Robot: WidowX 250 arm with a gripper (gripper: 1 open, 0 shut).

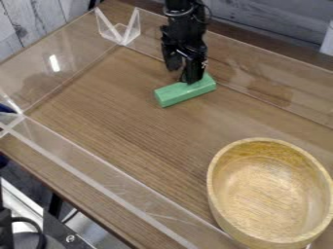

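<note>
My dark gripper [185, 60] reaches in from the top centre and hangs over a green rectangular block [180, 94], which lies on the wooden table [104, 136] at a slant. Its fingers stand open; whether they touch the block's far edge cannot be told.
A large round tan bowl [267, 195] fills the lower right. A clear angular object [119, 27] stands at the upper left, and a dark cable shows at the lower left corner. The middle of the table is clear.
</note>
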